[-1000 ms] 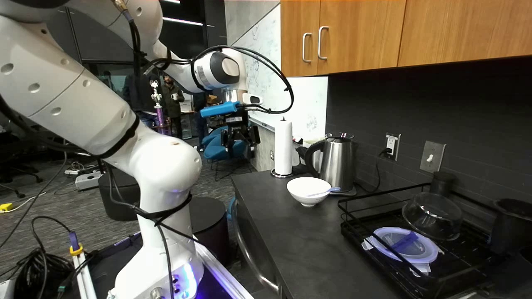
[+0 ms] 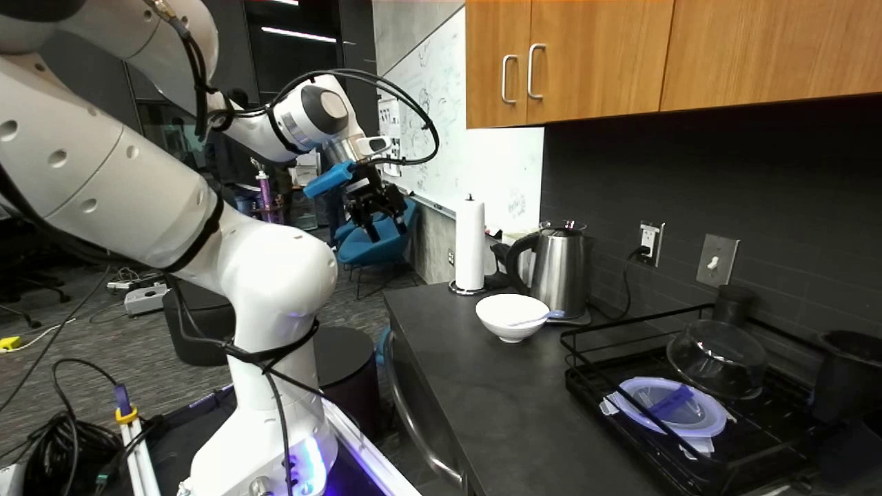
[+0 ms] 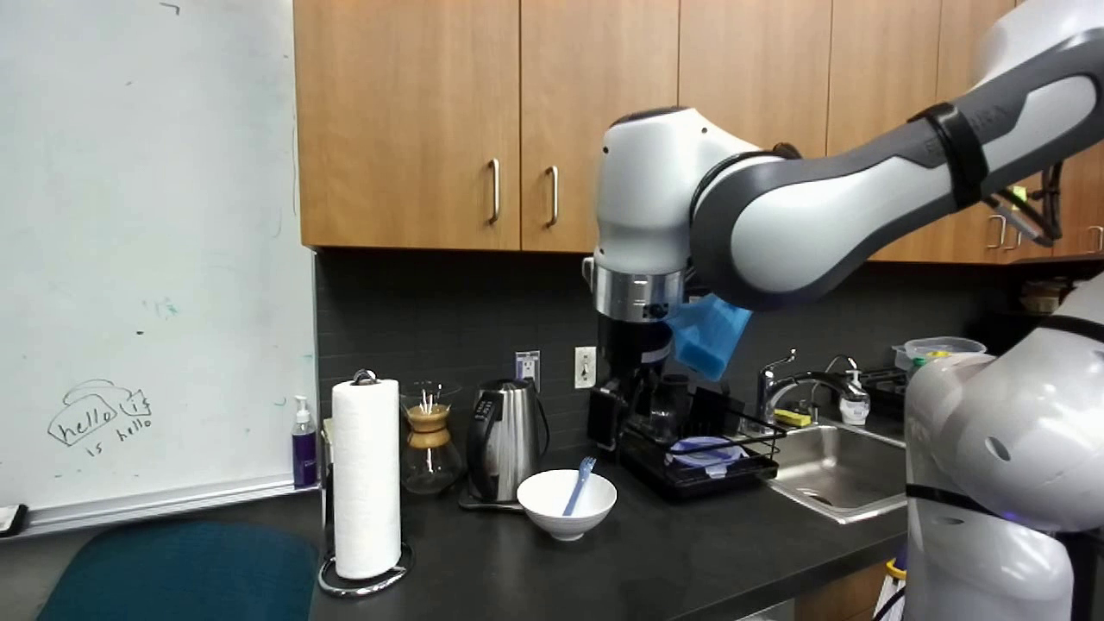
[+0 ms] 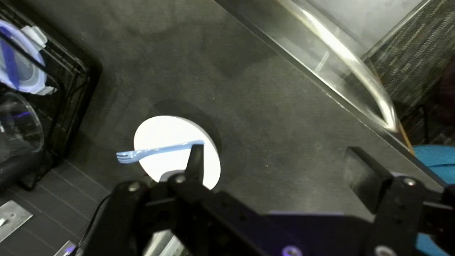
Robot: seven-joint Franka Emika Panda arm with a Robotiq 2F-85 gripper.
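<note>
A white bowl [image 3: 538, 501] stands upright on the dark counter, with a light blue fork [image 3: 580, 485] resting in it, its tines reaching past the rim. In the wrist view the bowl [image 4: 170, 128] lies left of centre, and the fork [image 4: 166, 148] crosses it with its tines pointing left. My gripper [image 2: 382, 224] hangs in the air, higher than the bowl and to its left in exterior view 1. Its black fingers [image 4: 196, 162] are wide apart with nothing between them. One finger covers a small part of the bowl in the wrist view.
Behind the bowl stand a steel kettle [image 2: 562, 269] and a paper towel roll [image 2: 470, 246]. A black dish rack [image 2: 603, 376] holds a lidded container [image 2: 674, 405] and a clear bowl [image 2: 717, 357]. The counter's [image 2: 496, 397] front stretch is bare.
My gripper has moved left and slightly up in exterior view 1, away from the bowl, and is now more tilted. Bowl and fork have stayed put.
</note>
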